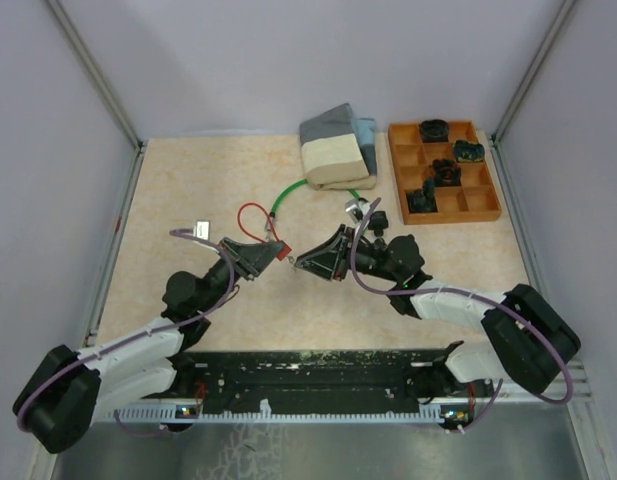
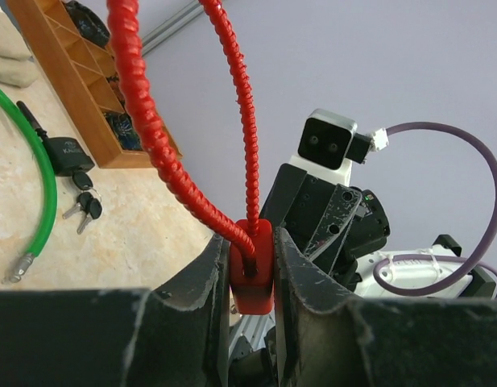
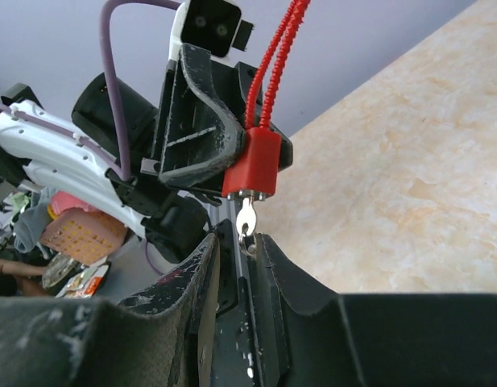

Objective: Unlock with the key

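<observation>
My left gripper is shut on a red padlock [image 3: 252, 165] with a red coiled cable [image 2: 151, 129] looped from it; it hangs in mid-air near the middle. A silver key [image 3: 246, 219] sticks down from the padlock's underside. My right gripper faces it from the right, its fingertips part open just at or behind the key; whether they touch it I cannot tell.
A green cable [image 2: 47, 193], a black padlock [image 2: 67, 156] and loose keys [image 2: 85, 210] lie behind the grippers. A folded cloth [image 1: 333, 155] and wooden tray [image 1: 463, 205] stand at the back. The front mat area is clear.
</observation>
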